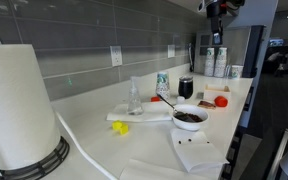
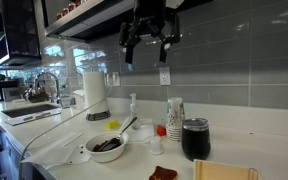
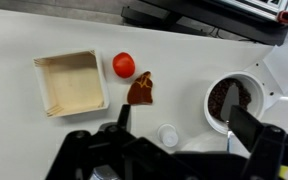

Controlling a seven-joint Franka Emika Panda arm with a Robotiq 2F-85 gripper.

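Note:
High over the counter, my gripper stands open with nothing between its fingers. In exterior view 2 the gripper [image 2: 147,57] hangs above the counter items, touching none of them. A white bowl [image 1: 189,124] holds dark bits and a spoon; the wrist view shows the bowl [image 3: 212,102] at the right. Left of it there lie a reddish-brown piece [image 3: 140,89], a round red tomato-like object [image 3: 124,65] and an open, empty light-wood box [image 3: 46,85].
A dark tumbler [image 2: 195,139], a patterned cup [image 1: 163,84] and a clear bottle [image 1: 134,97] stand toward the wall. A paper towel roll [image 1: 19,105] fills the near left. White cloth [image 1: 199,153] lies before the bowl, and much of the front-left counter is bare.

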